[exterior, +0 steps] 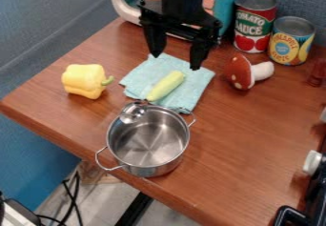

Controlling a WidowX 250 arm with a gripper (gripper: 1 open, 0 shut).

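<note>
The black gripper [176, 53] hangs above the back part of a light blue cloth [190, 92], its two fingers wide apart with nothing seen between them. A yellow corn-like item [166, 86] lies on the cloth. A steel pot [149, 149] with two handles stands in front of the cloth, with a ladle-like metal item [130, 114] at its rear rim. A yellow bell pepper [83, 80] lies to the left, and a red-capped mushroom [245, 71] to the right.
Two cans, a tomato can [254, 20] and a yellow-labelled can [291, 42], stand at the back right, with a teal container behind the gripper. A red item [318, 73] and black equipment sit at the right edge. The wooden table [239, 144] is clear at front right.
</note>
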